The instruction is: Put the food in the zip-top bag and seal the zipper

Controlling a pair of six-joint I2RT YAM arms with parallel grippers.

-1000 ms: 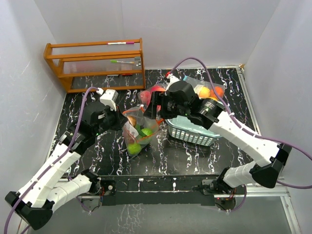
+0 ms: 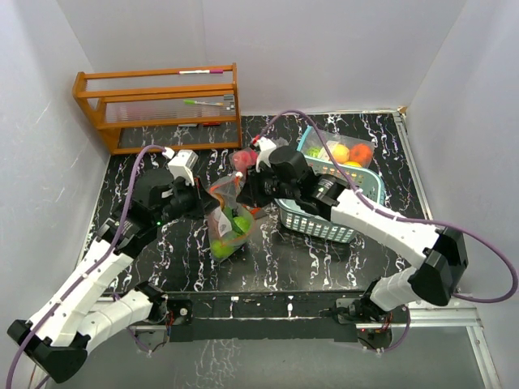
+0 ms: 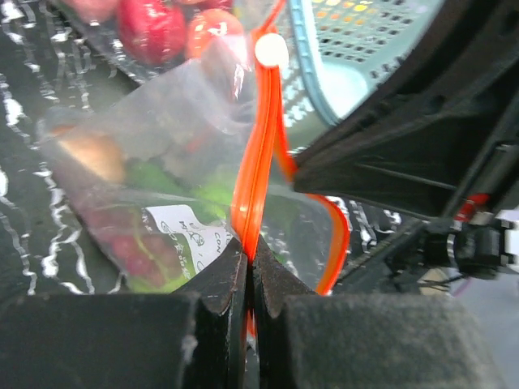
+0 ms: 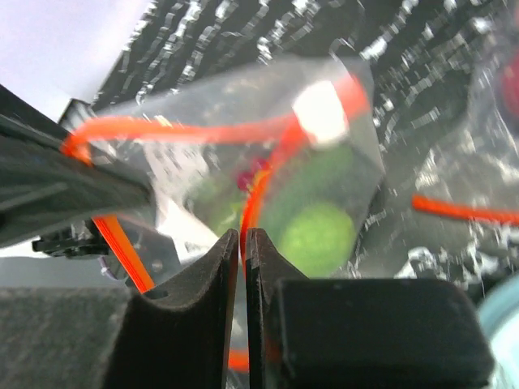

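The zip top bag (image 2: 229, 227) holds green produce and other food, upright at the table's middle, its orange zipper edge (image 3: 258, 162) on top. My left gripper is shut on that zipper edge at the bag's left side. My right gripper is shut on the orange zipper from the other side, close to the left gripper. In the right wrist view a white slider tab (image 4: 320, 113) sits on the blurred zipper, and the left gripper's dark body fills the left side.
A teal basket (image 2: 324, 223) stands right of the bag, with a bag of fruit (image 2: 349, 150) behind it. Red fruit (image 3: 150, 28) lies in another bag at the back. A wooden rack (image 2: 158, 105) stands back left. Front table is clear.
My right gripper has moved down and left onto the bag's top, and is now shut on the zipper. The left arm has barely moved.
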